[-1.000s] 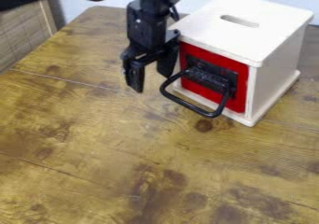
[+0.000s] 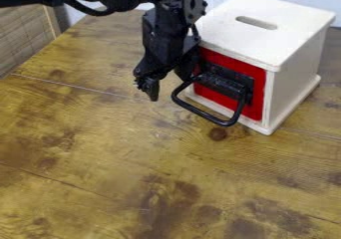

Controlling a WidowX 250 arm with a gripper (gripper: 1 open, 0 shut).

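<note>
A white box point(image 2: 286, 44) with a slot in its top stands at the upper right. Its red front point(image 2: 253, 109) holds a black module with a black loop handle point(image 2: 202, 114) sticking out toward the lower left. My black gripper point(image 2: 166, 76) hangs just left of the red front, near the handle's upper left end. Whether its fingers are open or shut is hard to tell against the dark arm.
The wooden table point(image 2: 134, 178) is clear at the left and in the foreground. A woven panel point(image 2: 20, 34) stands at the far upper left.
The arm has shifted: compared with about a second ago, the gripper sits slightly further right, close to the box's front. The box and handle look unchanged.
</note>
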